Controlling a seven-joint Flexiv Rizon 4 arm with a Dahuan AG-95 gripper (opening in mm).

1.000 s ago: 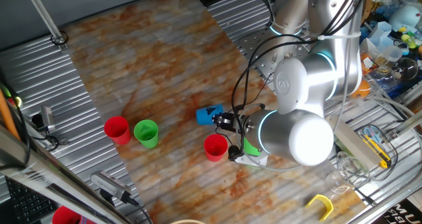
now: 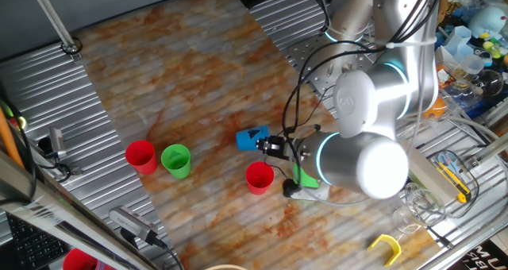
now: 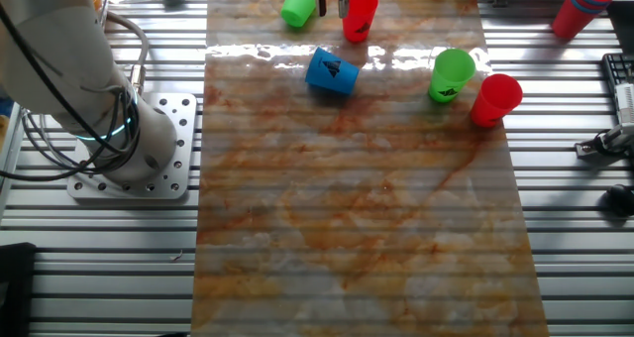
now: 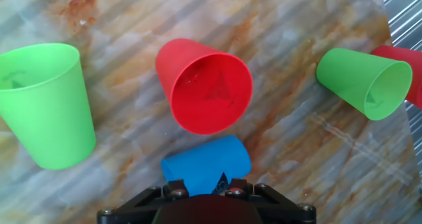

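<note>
On the marbled board a blue cup (image 2: 252, 138) lies on its side; the wrist view shows it (image 4: 208, 165) just beyond the fingertips. My gripper (image 3: 333, 8) is open, its two fingers apart with nothing between them, and sits clear of the blue cup (image 3: 332, 71). Close by stands a red cup (image 2: 259, 178), mouth up. A green cup (image 4: 49, 112) is at the left of the wrist view and partly hidden under my arm in exterior view 1. A second green cup (image 2: 176, 161) and a second red cup (image 2: 141, 156) stand side by side farther off.
Stacked red cups (image 3: 579, 10) rest off the board. A yellow bracket-shaped piece (image 2: 385, 249) lies near a board edge. Bare marbled surface (image 3: 367, 238) fills much of exterior view 2. Cables hang around the arm.
The arm's wrist has shifted slightly to the right in exterior view 1, uncovering more of the nearby green cup. The cups have not moved.
</note>
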